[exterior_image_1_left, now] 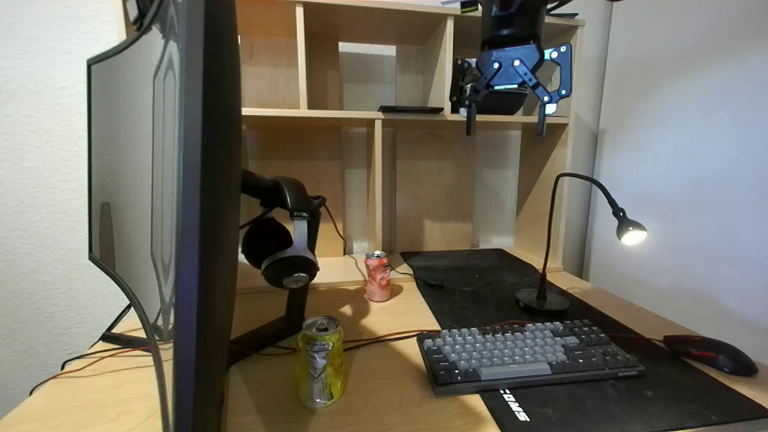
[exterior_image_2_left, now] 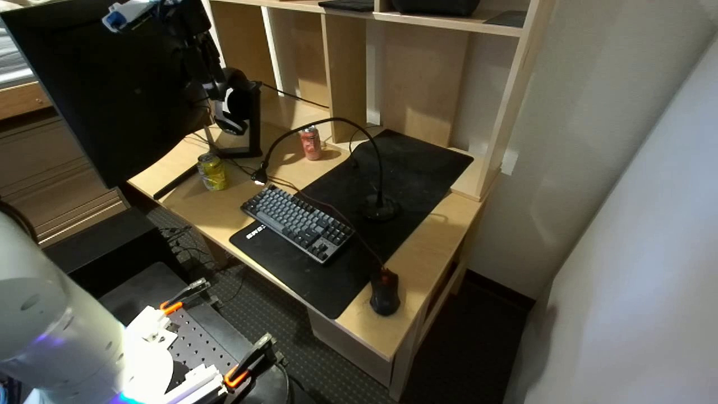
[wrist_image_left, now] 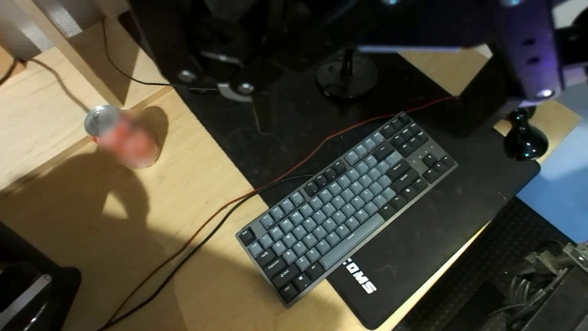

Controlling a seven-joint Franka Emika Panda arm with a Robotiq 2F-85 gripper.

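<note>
My gripper [exterior_image_1_left: 506, 128] hangs high above the desk, in front of the shelves, its two fingers well apart and nothing between them. In the wrist view one finger [wrist_image_left: 262, 114] shows dark against the mat; the other side is hard to make out. A yellow can [exterior_image_1_left: 321, 363] stands upright near the monitor. Farther back, by the shelf foot, is a pink-red can [exterior_image_1_left: 378, 276], which the wrist view shows blurred at the left. The grey and black keyboard [exterior_image_1_left: 529, 353] lies below the gripper, partly on the black mat [exterior_image_1_left: 461, 263]. Both cans are clear of the gripper.
A lit gooseneck lamp [exterior_image_1_left: 552, 216] rises from the mat, and a mouse [exterior_image_2_left: 385, 293] lies near the right edge. The monitor [exterior_image_1_left: 209, 216] and headphones [exterior_image_1_left: 289, 266] on their stand crowd the left side. Cables [wrist_image_left: 190, 245] cross the desk behind the keyboard.
</note>
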